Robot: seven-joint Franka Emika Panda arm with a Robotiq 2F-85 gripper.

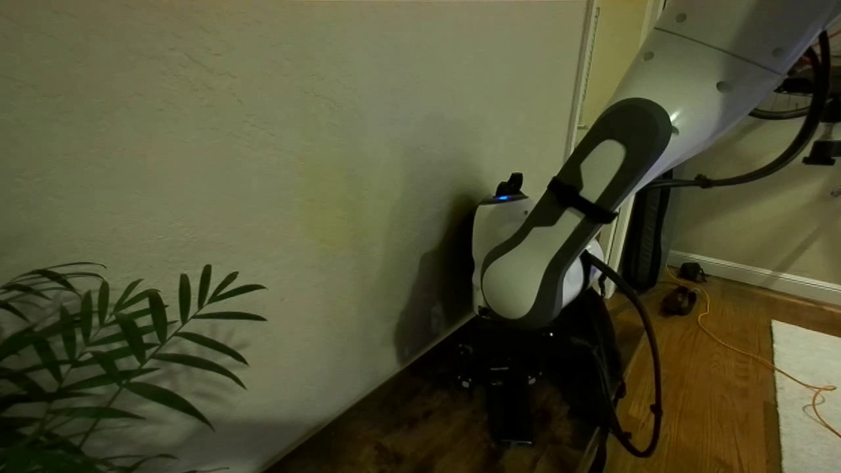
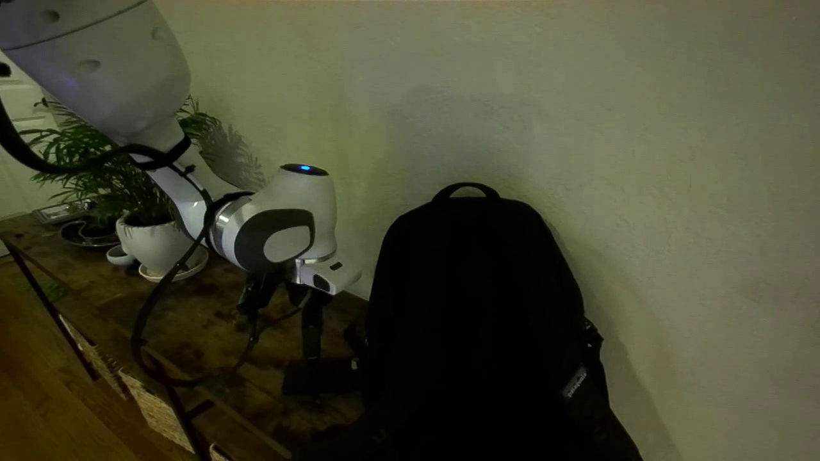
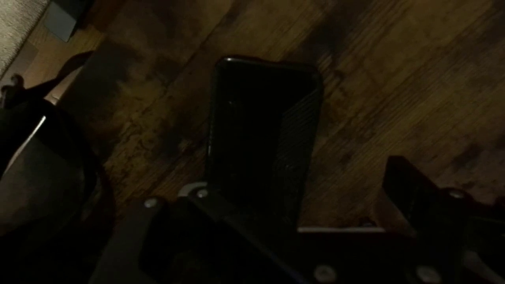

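A black, phone-like slab (image 3: 260,137) with rounded corners lies flat on the dark wooden tabletop (image 3: 416,109) in the wrist view. My gripper is open, its fingers apart on either side of the slab's near end, which the gripper's body partly hides. How high the fingers are above the wood is hard to judge in this dim light. From exterior view 1, the slab (image 1: 510,418) sticks out just in front of the gripper (image 1: 499,378). In exterior view 2 a dark finger (image 2: 311,330) points down beside the backpack.
A large black backpack (image 2: 476,323) stands against the wall, close beside the gripper. Farther along the table are a potted plant (image 2: 157,242) and its saucer. The wall (image 1: 315,157) runs along the table's back edge. A cable (image 1: 654,378) loops from the arm.
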